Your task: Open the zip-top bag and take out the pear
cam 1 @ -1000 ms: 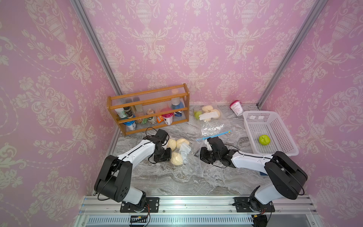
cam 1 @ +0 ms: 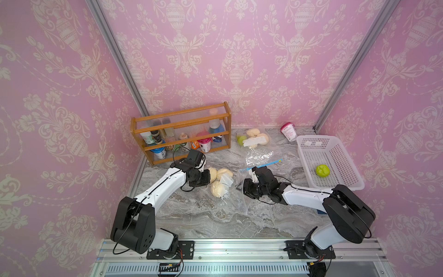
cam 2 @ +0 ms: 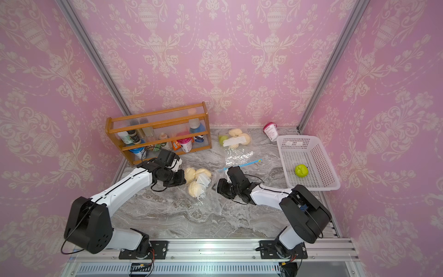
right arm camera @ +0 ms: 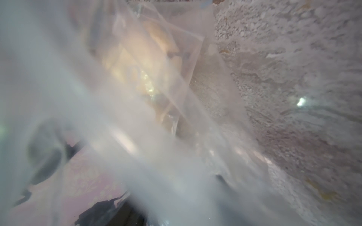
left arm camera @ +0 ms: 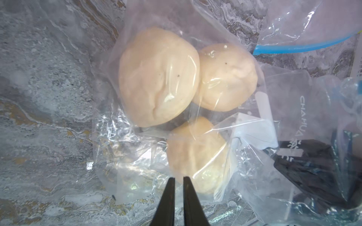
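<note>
A clear zip bag holding three pale round things (cam 1: pixel 218 188) and a white label (left arm camera: pixel 254 130) lies mid-table. Over its left part hangs my left gripper; its thin fingers point at the lower pear (left arm camera: pixel 198 154) and are shut, with no film clearly visible between them. At the bag's right end is my right gripper (cam 1: pixel 246 187), seen through loose film in the left wrist view. Film blurs the whole right wrist view, so how its fingers stand is hidden, as is whether they grip film.
Behind lies a second clear bag (cam 1: pixel 258 158) with a blue zip, pale fruit and a green one. A white basket (cam 1: pixel 302 159) with a green fruit (cam 1: pixel 322 170) stands right, a pink-lidded cup (cam 1: pixel 289 132) behind. A wooden rack (cam 1: pixel 180 125) fills the back left. The front table is clear.
My left gripper has moved back, away from the table's front edge. The nearest pale, round item has shifted slightly back and right, and the film around it has changed shape. The right arm is almost still.
</note>
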